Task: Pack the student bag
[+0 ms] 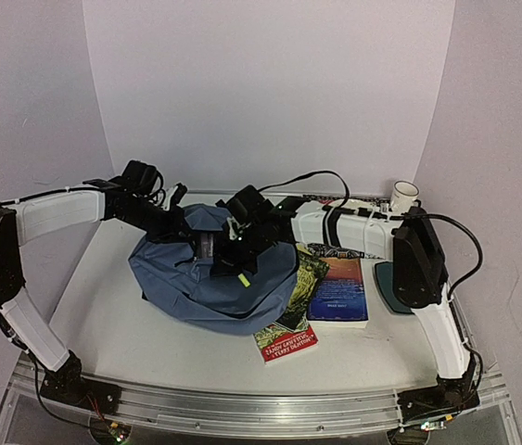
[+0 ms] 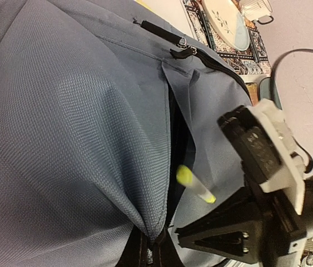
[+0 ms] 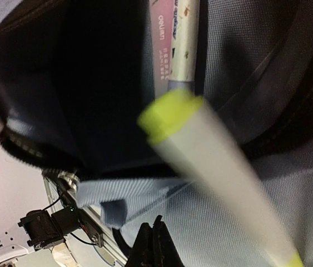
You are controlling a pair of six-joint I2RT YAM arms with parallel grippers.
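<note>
A blue-grey bag (image 1: 172, 287) lies open on the table. My left gripper is shut on a fold of its fabric at the opening. My right gripper is over the opening with its fingertips shut, nothing visible between them. A blurred white marker with yellow ends (image 3: 212, 172) is loose in the air just above the right gripper's tips, over the bag. Inside the bag, a pink item (image 3: 160, 50) and a printed pen-like item (image 3: 183, 44) stand in a compartment.
Books (image 1: 339, 295) lie right of the bag, with a dark green board (image 1: 386, 287) beside them. A white mug (image 1: 405, 195) and a plate (image 2: 225, 22) on a patterned mat are at the back right. Bare table shows at the front left.
</note>
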